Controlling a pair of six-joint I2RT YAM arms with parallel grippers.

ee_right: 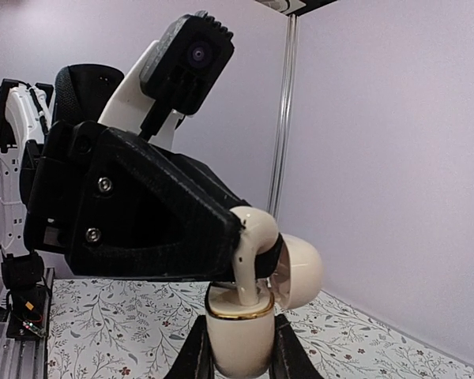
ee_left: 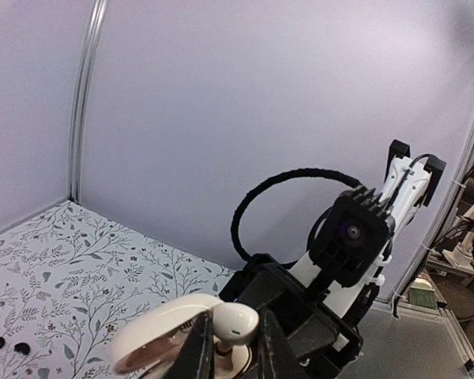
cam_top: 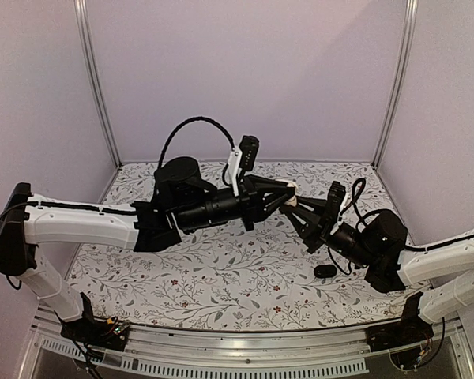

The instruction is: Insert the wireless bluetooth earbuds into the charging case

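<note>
My two grippers meet in mid-air above the table. The right gripper (cam_top: 291, 207) is shut on the white charging case (ee_right: 239, 339), held upright, its gold-rimmed top open and the lid (ee_right: 300, 272) standing open behind. My left gripper (cam_top: 286, 189) is shut on a white earbud (ee_left: 235, 322), whose stem (ee_right: 246, 276) points down into the case's opening. How deep it sits is partly hidden.
A small black object (cam_top: 325, 271) lies on the flowered table (cam_top: 197, 276) at the right. The table below the grippers is otherwise clear, with walls at the back and sides.
</note>
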